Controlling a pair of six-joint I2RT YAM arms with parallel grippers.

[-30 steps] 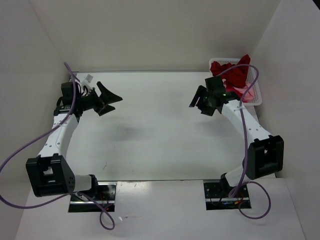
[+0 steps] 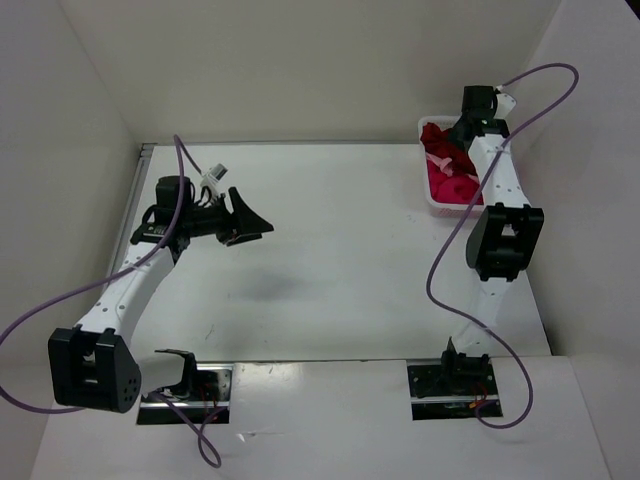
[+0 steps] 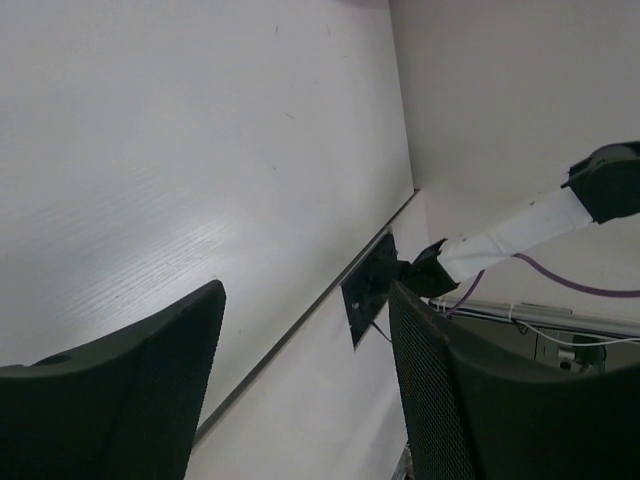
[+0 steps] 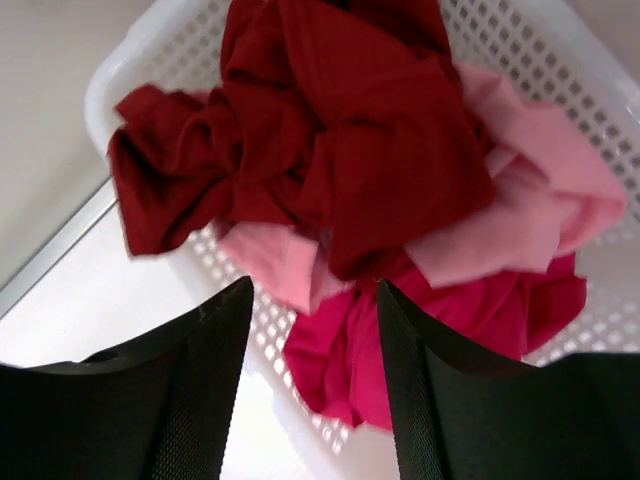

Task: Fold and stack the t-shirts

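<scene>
Crumpled shirts lie in a white basket point(image 2: 428, 190) at the back right of the table. In the right wrist view a dark red shirt point(image 4: 410, 150) is on top, with a pink shirt point(image 4: 540, 190) and a magenta shirt point(image 4: 440, 340) under it. Over the basket hangs my right gripper, its fingers apart and no cloth between them. My left gripper point(image 2: 255, 232) is above the left part of the bare table, far from the shirts. In the left wrist view its fingers point(image 3: 165, 360) stand apart with nothing held.
The white table point(image 2: 330, 250) is clear across its middle. Walls rise behind it and at both sides. A purple cable point(image 2: 440, 255) loops along the right arm, and another cable point(image 2: 90, 290) follows the left arm.
My right gripper has travelled back and to the right, from over the table to above the basket. The left gripper has shifted somewhat right and toward the front.
</scene>
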